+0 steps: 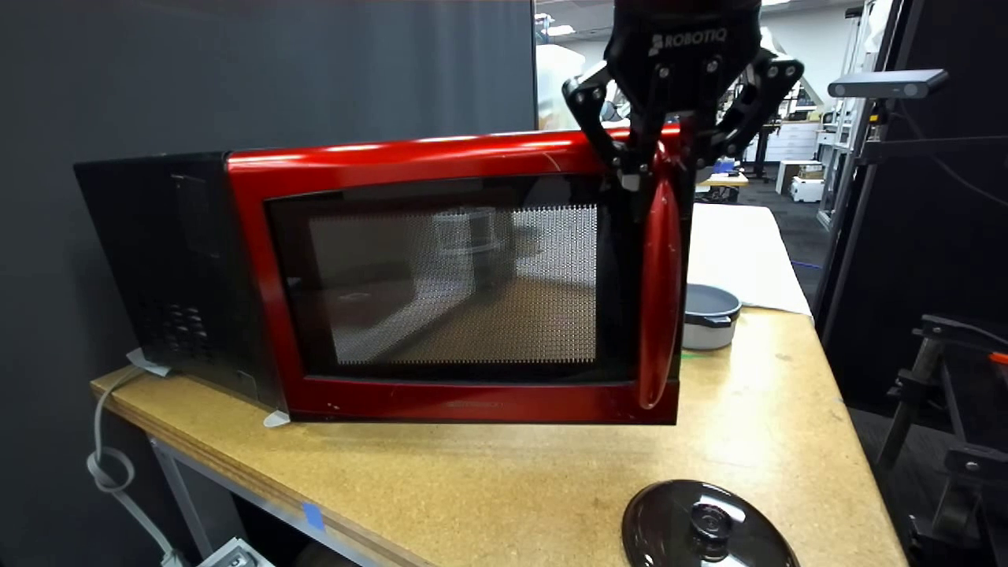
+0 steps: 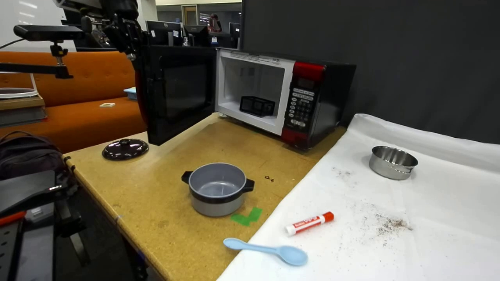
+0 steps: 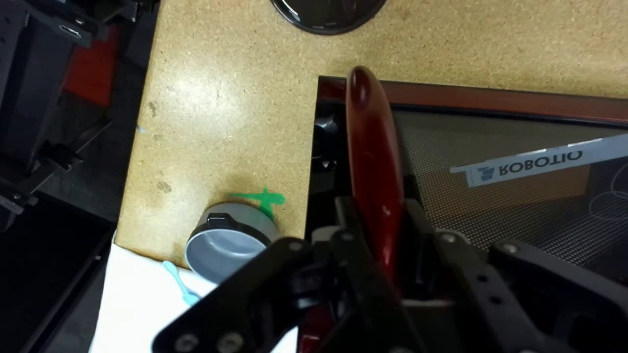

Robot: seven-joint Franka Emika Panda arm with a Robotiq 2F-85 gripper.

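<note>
The red microwave door (image 1: 453, 402) stands swung well out from the microwave body (image 2: 307, 100), whose white inside is in plain view in exterior view 2. Its long red handle (image 1: 658, 293) runs upright along the door's free edge. Near the handle's top end, my gripper (image 1: 652, 170) is shut on it. In the wrist view one of my black fingers (image 3: 353, 226) lies on each side of the handle (image 3: 377, 153). A small black object (image 2: 257, 105) sits inside the microwave.
A grey pot (image 2: 218, 194) with black handles stands on the wooden table, and a dark lid (image 1: 709, 524) lies near the door. On the white cloth (image 2: 356, 243) are a red marker (image 2: 309, 223), a blue spoon (image 2: 267, 249) and a metal bowl (image 2: 393, 163).
</note>
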